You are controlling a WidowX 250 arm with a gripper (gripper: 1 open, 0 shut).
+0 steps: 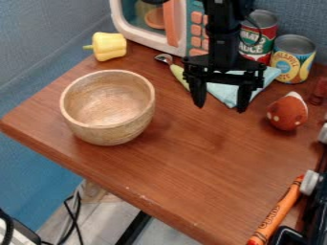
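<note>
The black gripper stands open above the middle back of the wooden table, its two fingers apart and nothing visible between them. Under and behind it lies a light blue cloth. A yellow-handled utensil lies beside the cloth, partly hidden by the gripper. A wooden bowl sits empty at the left. A red egg-shaped object is to the gripper's right.
A toy microwave, a yellow pepper and two cans stand at the back. An orange crayon and dark items line the right edge. The front middle is clear.
</note>
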